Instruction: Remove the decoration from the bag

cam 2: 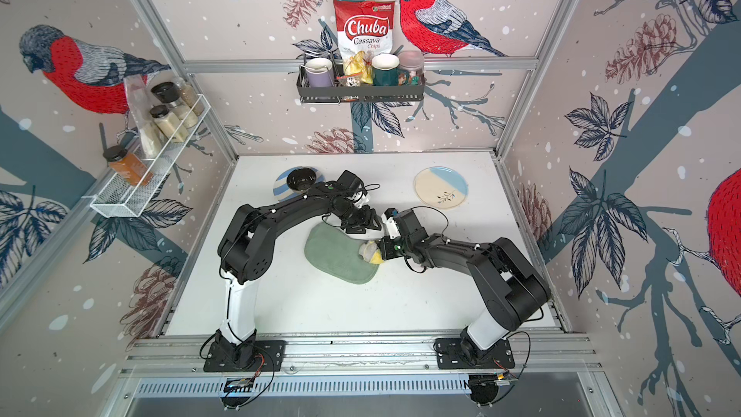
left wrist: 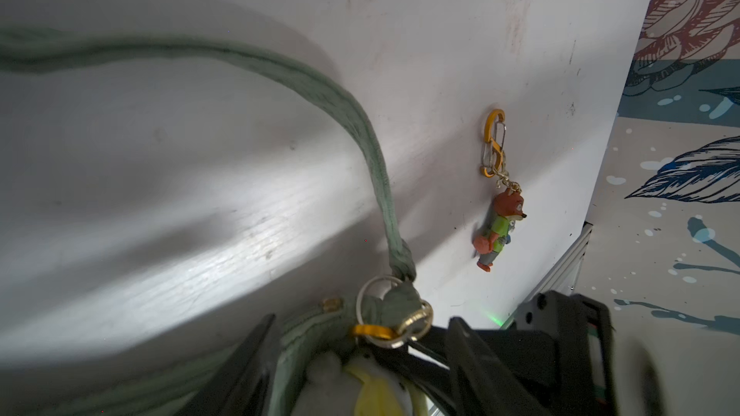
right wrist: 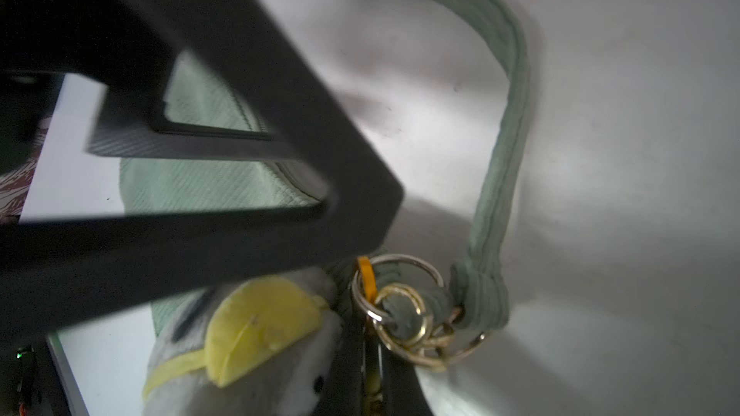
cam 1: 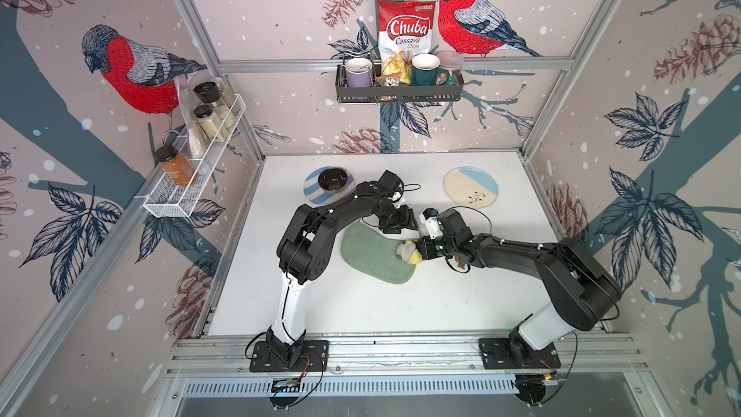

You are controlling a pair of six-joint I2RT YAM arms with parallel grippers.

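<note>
The green bag (cam 1: pixel 378 251) lies flat on the table, its strap (right wrist: pixel 508 108) looping away. At its right end hangs a grey-and-yellow plush decoration (right wrist: pixel 266 331). An orange carabiner (right wrist: pixel 367 277) passes through metal rings (right wrist: pixel 404 265) at the strap's end. In the right wrist view my right gripper is shut on the carabiner, most of which is hidden between the fingers. My left gripper is open above the rings, its fingers apart on either side of them; one large dark left finger (right wrist: pixel 339 185) crosses the right wrist view.
A fox figure keychain (left wrist: pixel 499 223) with its own orange clip lies loose on the table beyond the bag. Behind stand a striped plate (cam 1: pixel 312 193) with a black bowl (cam 1: pixel 332 178), and a cream-and-blue plate (cam 1: pixel 471 187). The front of the table is clear.
</note>
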